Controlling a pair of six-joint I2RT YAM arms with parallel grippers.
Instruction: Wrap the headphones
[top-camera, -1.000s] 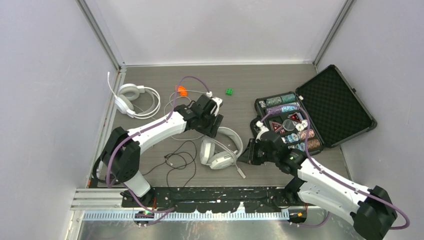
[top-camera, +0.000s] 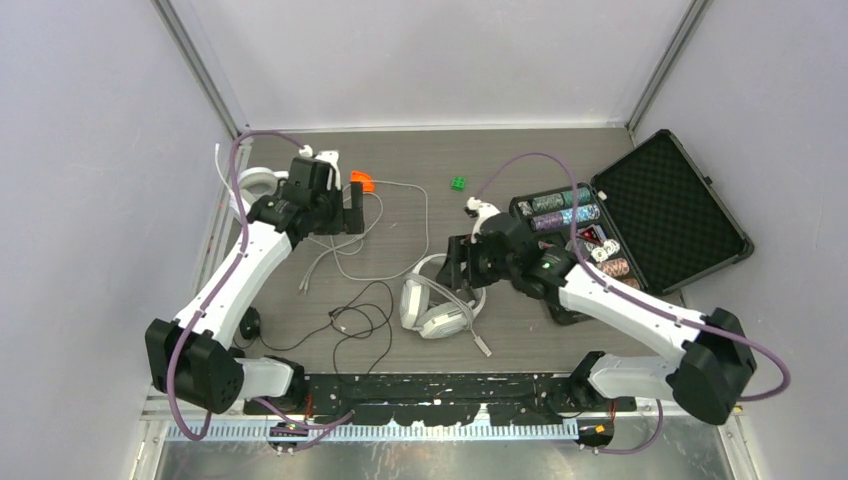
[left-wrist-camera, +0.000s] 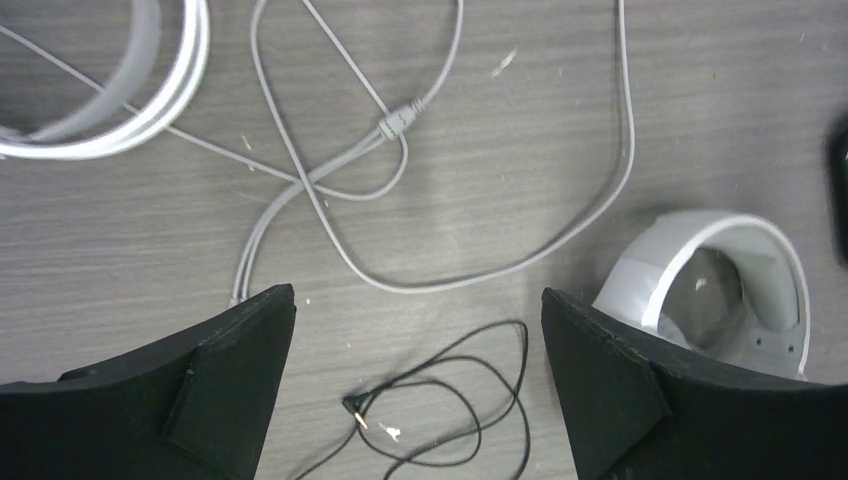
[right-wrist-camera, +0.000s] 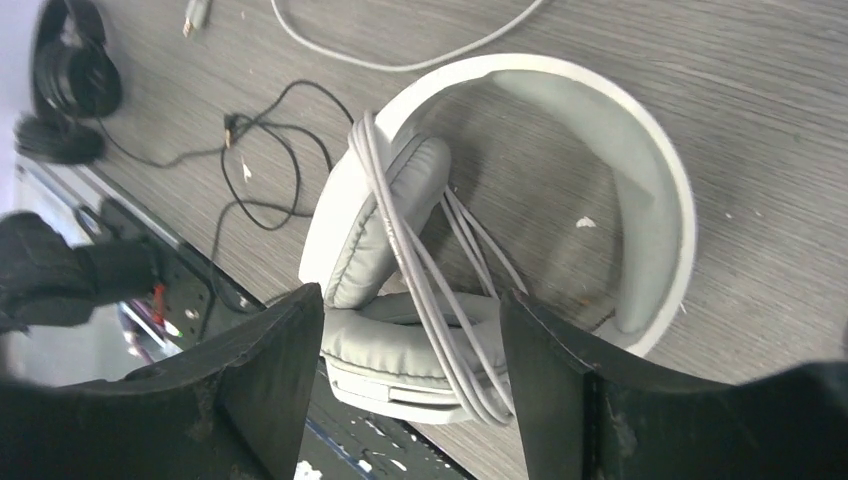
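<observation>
White headphones (top-camera: 437, 316) lie at the front middle with their pale cable (right-wrist-camera: 407, 258) passed in strands around the ear cups. Above them hangs my right gripper, its fingers parted; part of the cable and cups shows between the fingers, but I see no grip on them. My left gripper stands apart-fingered over the loose pale cable (left-wrist-camera: 470, 284) at the left, with nothing between its fingers. A second white pair of headphones (top-camera: 262, 178) lies at the back left, partly hidden by my left arm.
A black cable (top-camera: 352, 320) is looped left of the front headphones. Dark headphones (right-wrist-camera: 72, 80) lie at the far left. An open black case (top-camera: 690, 225) with several cylinders stands at the right. An orange piece (top-camera: 362, 181) and a green block (top-camera: 458, 183) lie behind.
My left gripper has moved back and leftward, away from the front headphones. The right gripper has shifted left and backward to over the headband. The front headphones look unmoved.
</observation>
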